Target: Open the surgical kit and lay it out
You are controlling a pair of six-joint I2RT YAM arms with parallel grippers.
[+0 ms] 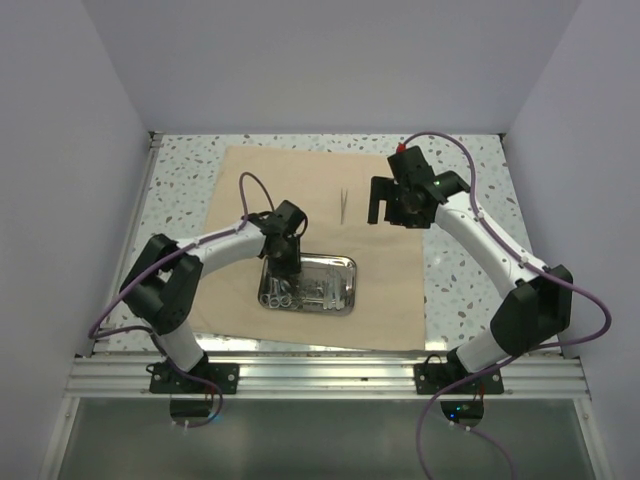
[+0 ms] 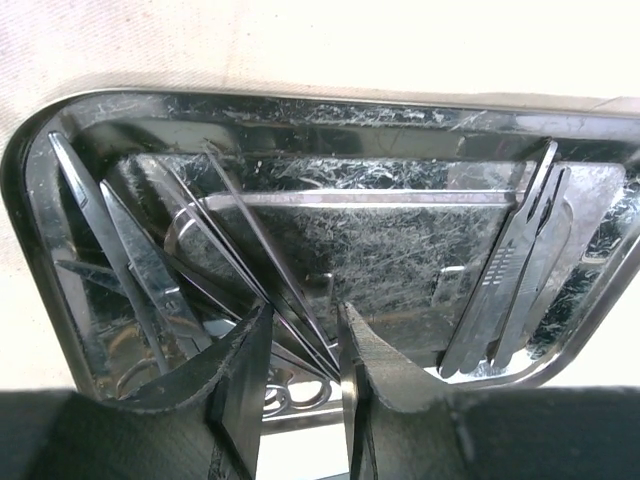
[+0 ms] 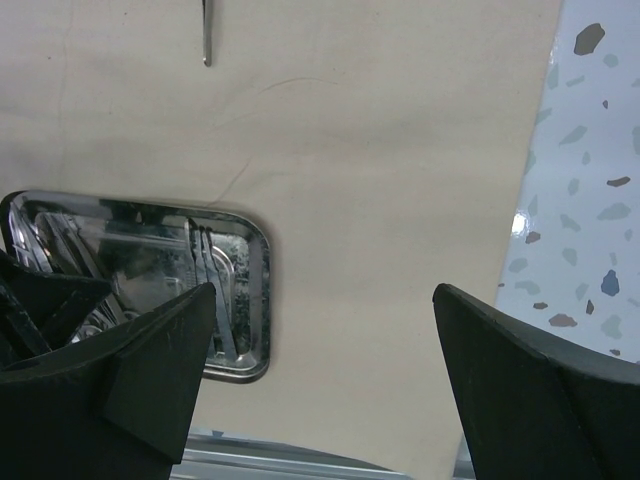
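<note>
The steel tray [image 1: 338,305] of surgical instruments lies on the beige cloth. My left gripper [image 1: 289,262] is down over the tray's left half; in the left wrist view its fingertips [image 2: 350,325] stand part open at thin tweezer-like instruments [image 2: 240,260], with scissor handles [image 2: 310,390] and blades nearby. Flat handled instruments [image 2: 490,290] lie at the tray's right. One pair of tweezers [image 1: 343,205] lies on the cloth above the tray. My right gripper [image 1: 380,200] hangs open over the upper right cloth, nothing between its fingers.
Speckled table surface [image 1: 470,290] borders the cloth [image 1: 390,310]. The cloth is bare right of the tray and at the upper left.
</note>
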